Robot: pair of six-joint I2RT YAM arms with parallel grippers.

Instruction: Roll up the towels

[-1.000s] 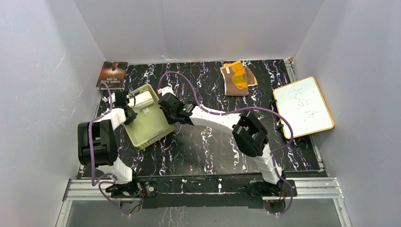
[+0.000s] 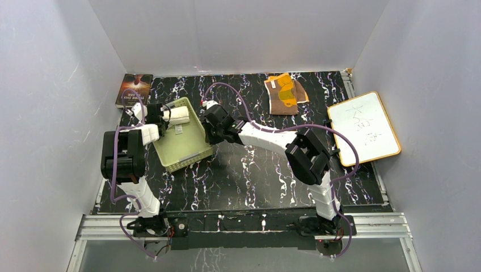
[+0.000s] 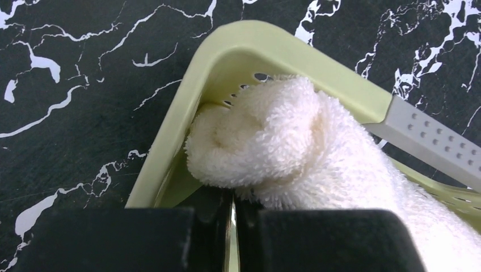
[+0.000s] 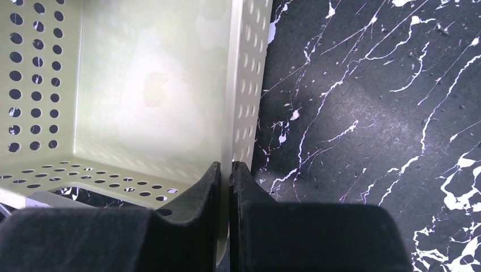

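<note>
A pale green basket [image 2: 181, 144] lies at the table's left, with a rolled white towel [image 2: 176, 115] along its back end, seen close up as fluffy cloth [image 3: 295, 141] in the left wrist view. My left gripper is shut at the basket's left side beside the towel; whether it pinches the wall is hidden. My right gripper is shut on the basket's right wall. Brown and orange towels [image 2: 281, 102] lie folded at the back, right of centre.
A book [image 2: 134, 85] lies at the back left corner. A whiteboard [image 2: 363, 127] stands at the right edge. The table's middle front [image 2: 249, 187] is clear.
The basket has shifted slightly right and toward the back, with the towel in it. Both arms have moved along with it.
</note>
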